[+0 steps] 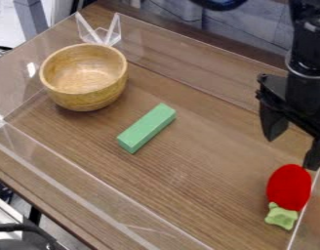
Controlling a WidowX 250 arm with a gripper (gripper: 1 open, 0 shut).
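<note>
My black gripper (291,130) hangs at the right, pointing down, its fingers apart with nothing visible between them. Below it lies a red object with a light green top (289,187), like a plush strawberry, green end toward the front. A green bar (147,128) lies diagonally left of centre. A tan bowl (82,78) stands at the upper left.
The brown wooden table (149,195) is mostly clear in the middle and front left. Clear plastic strips stand behind the bowl. Dark hardware shows at the lower left corner and top right.
</note>
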